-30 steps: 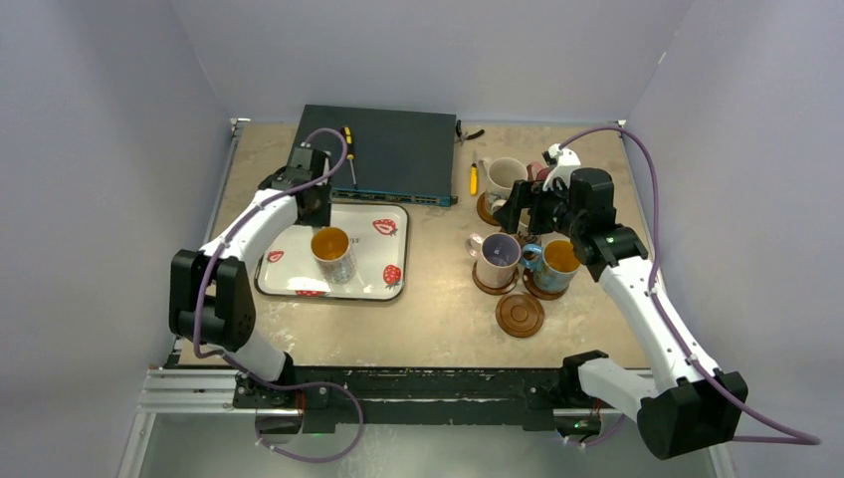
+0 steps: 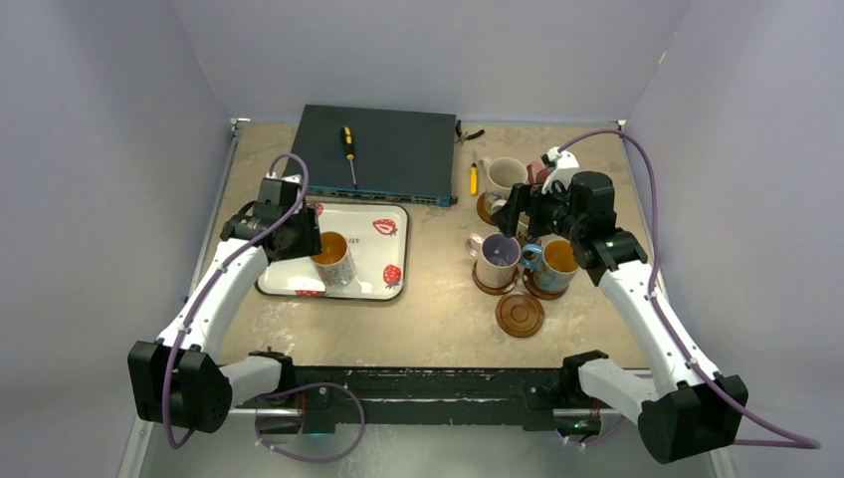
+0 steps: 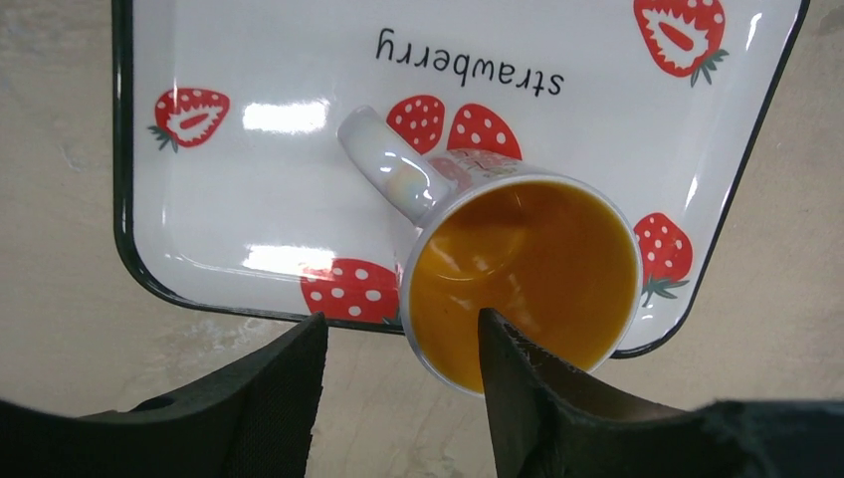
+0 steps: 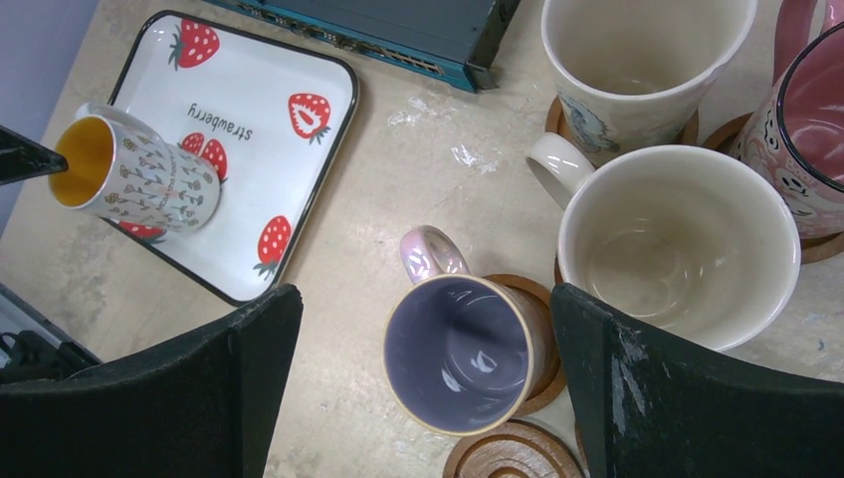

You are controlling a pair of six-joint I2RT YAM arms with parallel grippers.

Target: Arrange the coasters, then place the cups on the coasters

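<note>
A white patterned cup [image 2: 335, 267] with an orange inside stands upright on the strawberry tray [image 2: 376, 222]. In the left wrist view the cup [image 3: 527, 264] has its handle toward the upper left. My left gripper is part open above the cup's near side, one fingertip over its mouth, the other outside the rim; nothing is held. A bare wooden coaster [image 2: 520, 316] lies at the front of the right group. My right gripper hangs open above the cups there, with a purple-lined cup [image 4: 463, 354] below the gap and nothing gripped.
Several other cups stand on coasters at the right, among them a blue cup [image 2: 554, 267] and a cream cup [image 2: 506, 177]. A dark flat box [image 2: 398, 149] with a screwdriver [image 2: 348, 149] lies behind the tray. Clear table lies between tray and coasters.
My left arm has swung left and toward the front, its gripper going from behind the cup to its left side. The cup stays on the tray, and the right arm has not moved.
</note>
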